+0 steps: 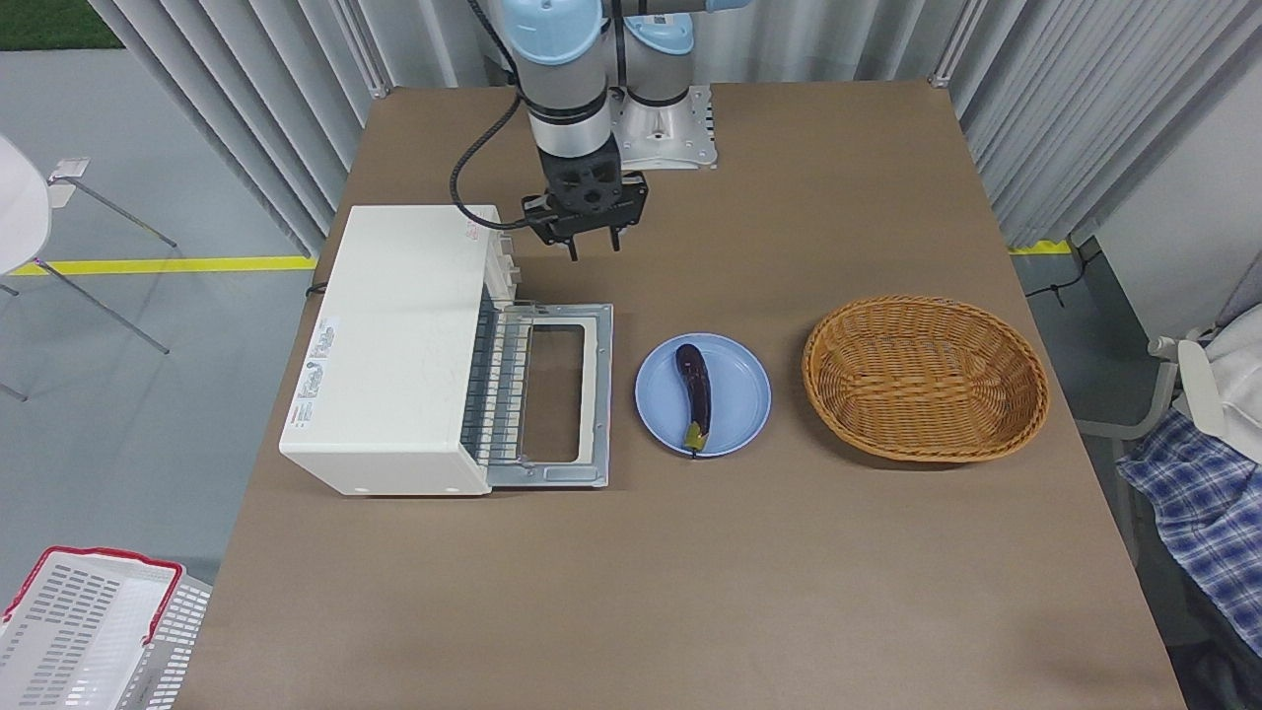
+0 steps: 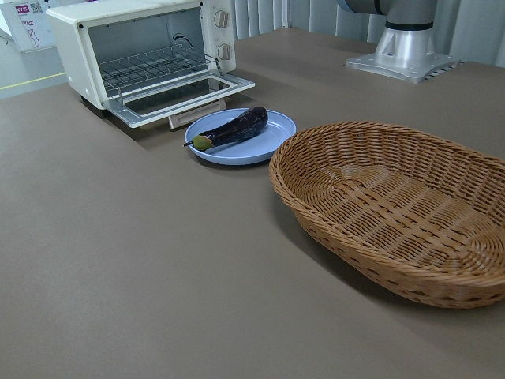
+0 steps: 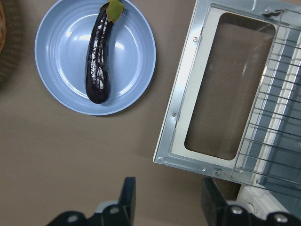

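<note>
My gripper (image 1: 594,244) hangs high above the table behind the white toaster oven (image 1: 381,343), whose door (image 3: 188,84) lies lowered with the wire rack showing inside. In the wrist view the fingers of the gripper stand wide apart with nothing between them. A dark eggplant (image 3: 98,66) with a green stem lies on a blue plate (image 1: 739,396), right of the oven in the front view and ahead of my gripper.
A wicker basket (image 1: 925,379) sits right of the plate. The front and back right of the brown table (image 1: 722,568) are clear. The robot base (image 1: 668,142) stands at the back edge.
</note>
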